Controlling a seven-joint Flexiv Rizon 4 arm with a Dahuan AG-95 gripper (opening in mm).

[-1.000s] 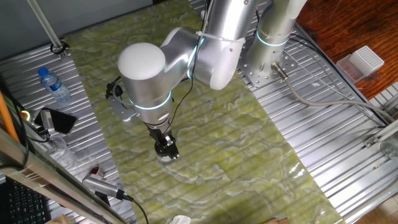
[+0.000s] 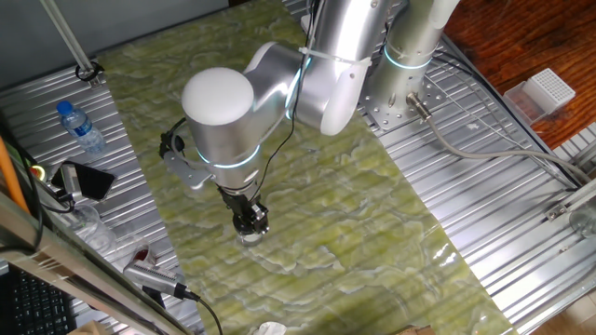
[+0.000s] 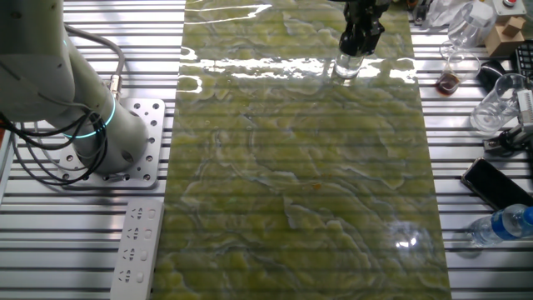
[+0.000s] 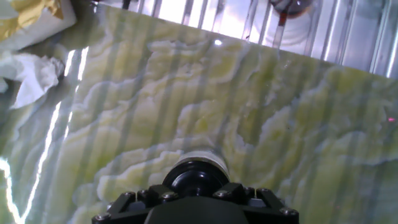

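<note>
A small clear container (image 3: pixel 347 66) is directly below my gripper (image 3: pixel 361 33) in the second exterior view, over the far part of the green marbled mat (image 3: pixel 291 167). From the wrist, a round black top (image 4: pixel 196 177) shows between the finger ends, with a pale clear rim behind it. My gripper has its fingers close on both sides of that top; whether they press on it is hard to make out. In the first exterior view the clear container (image 2: pixel 250 239) peeks out under the dark gripper (image 2: pixel 250 219). Its base looks at or near the mat.
Along one side of the mat stand a water bottle (image 2: pixel 82 128), a phone (image 2: pixel 93 181) and clear glassware (image 3: pixel 498 104). A crumpled white tissue (image 4: pixel 31 78) lies near the mat's edge. A power strip (image 3: pixel 137 250) flanks the other side. Most of the mat is bare.
The upper arm and wrist have shifted slightly right and down in the first exterior view. My gripper has barely moved, and the clear container stays beneath it.
</note>
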